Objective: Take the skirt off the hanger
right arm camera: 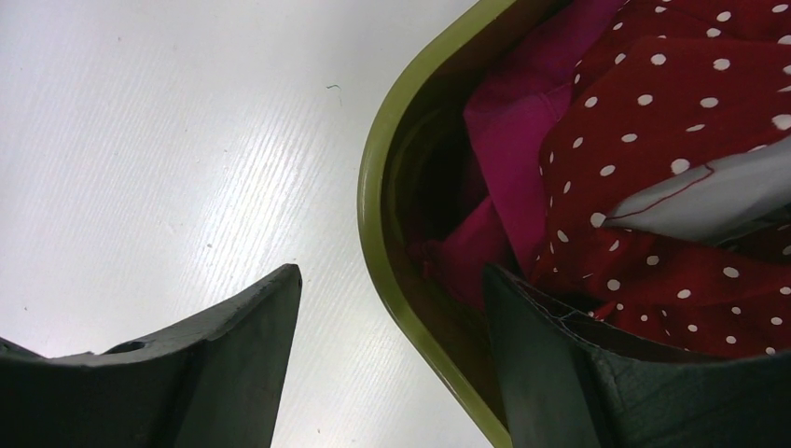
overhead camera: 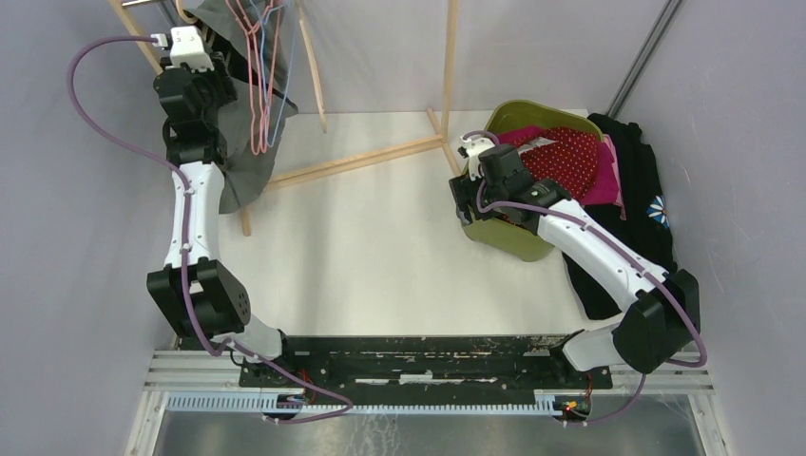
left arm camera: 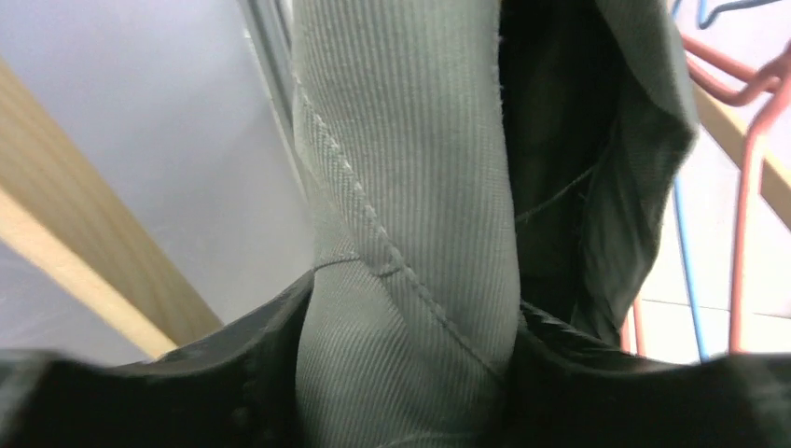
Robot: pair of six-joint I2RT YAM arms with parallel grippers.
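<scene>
The grey skirt (overhead camera: 249,166) hangs at the upper left in the top view, partly covered by my left arm. Close up in the left wrist view, a seamed fold of the skirt (left arm camera: 406,187) fills the space between my left gripper's fingers, which stand wide apart on its two sides. My left gripper (overhead camera: 224,68) is up against the upper part of the skirt. The skirt's own hanger is mostly hidden, cut off at the top edge. My right gripper is open over the rim of the green bin, holding nothing.
Pink and blue hangers (overhead camera: 261,85) dangle just right of the skirt. The wooden rack's bar (overhead camera: 356,161) crosses the table behind. A green bin (overhead camera: 518,242) with red dotted cloth stands at the right, black clothing (overhead camera: 639,180) beside it. The table's middle is clear.
</scene>
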